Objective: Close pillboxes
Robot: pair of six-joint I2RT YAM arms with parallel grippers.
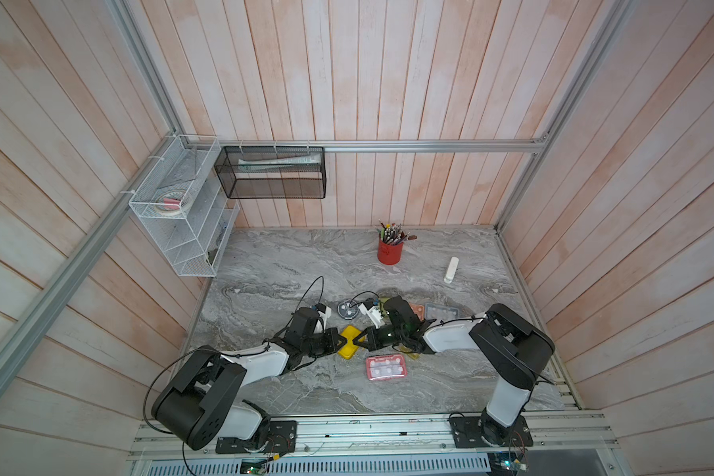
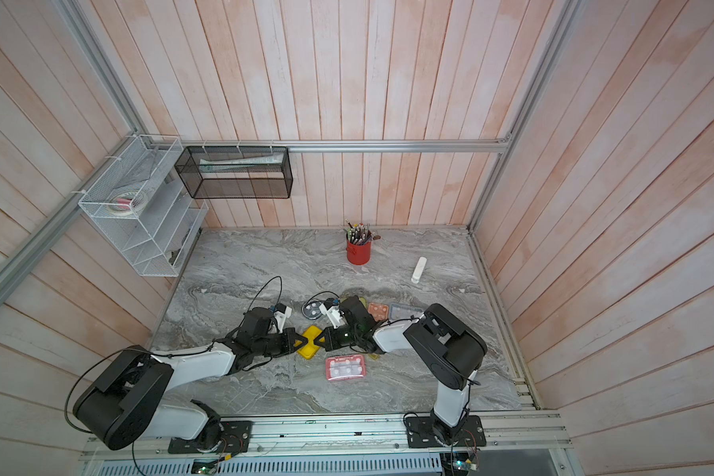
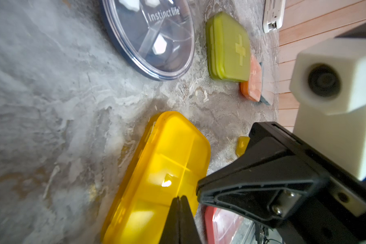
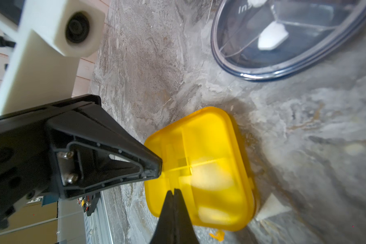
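The yellow pillbox lies flat on the table between the two arms, its translucent lid lying over the compartments. My left gripper is shut, fingertips over or against the lid; exact contact is unclear. From the other side, my right gripper is shut too, its tips over the same lid, nothing visible between them. A round clear pillbox with white pieces inside has its lid on. A green pillbox with a cross is shut behind it. Nearer the front edge is a pink pillbox with white contents.
An orange pillbox sits past the green one, near a clear box. Beside the yellow pillbox lies a small white piece. Further back stand a red pen cup and a white object. Table space at the far left is bare.
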